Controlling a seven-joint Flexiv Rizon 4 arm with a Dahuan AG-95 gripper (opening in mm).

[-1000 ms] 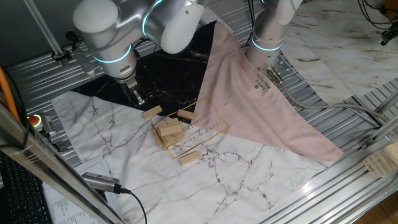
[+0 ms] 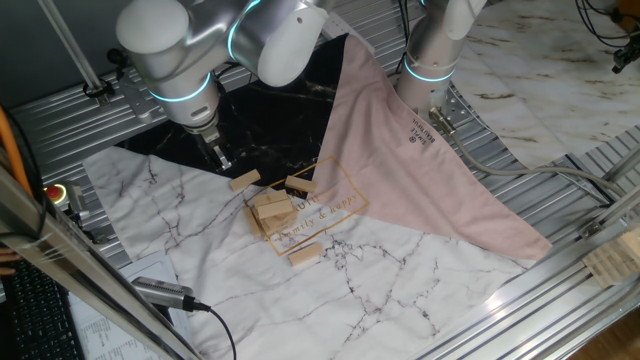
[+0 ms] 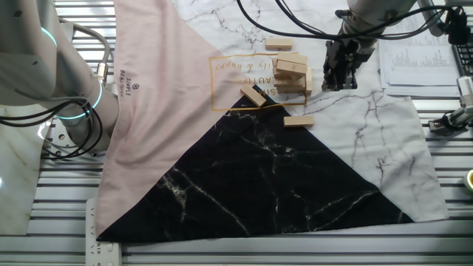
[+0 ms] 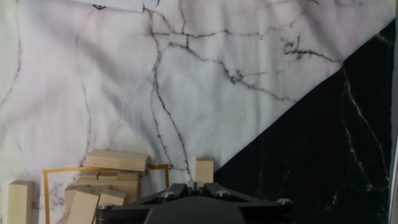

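My gripper (image 2: 226,165) hangs above the cloth, near the border of its black and white parts. In the wrist view the fingertips (image 4: 190,186) look closed together, with nothing visible between them. Just past them in that view lies a single wooden block (image 4: 204,170), apart from the pile. The pile of light wooden blocks (image 2: 272,207) is stacked loosely on the cloth's printed frame. Other single blocks lie around it: one (image 2: 244,181) on the gripper's side, another (image 2: 299,185) near the black tip, a third (image 2: 304,254) on the white part.
The cloth (image 3: 222,177) has black, pink and white marbled areas, with slight folds. My arm's base (image 2: 428,85) stands behind the pink part. A metal post (image 2: 75,200), papers (image 3: 417,66) and a cabled device (image 2: 165,293) border the cloth. Much of the white area is clear.
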